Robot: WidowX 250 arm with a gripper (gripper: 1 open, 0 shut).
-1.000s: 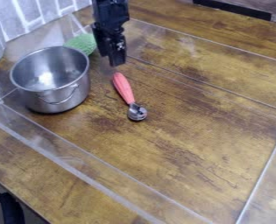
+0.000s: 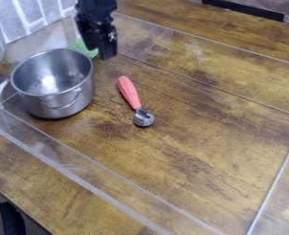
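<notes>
My gripper [image 2: 100, 44] hangs at the top left, dark and blurred, above and behind the metal pot; whether it is open or shut is unclear. The steel pot [image 2: 55, 96] with side handles stands at the left. A green object [image 2: 81, 47] lies behind the pot, partly hidden by the gripper. A spoon with a pink handle [image 2: 129, 92] and a metal head lies on the wooden table [image 2: 208, 119], right of the pot.
A pale wall or panel lines the upper left edge. The right and front of the table are clear. A dark strip runs along the top right.
My gripper has shifted left, toward the green object behind the pot, covering more of it. The pot and spoon have stayed in place.
</notes>
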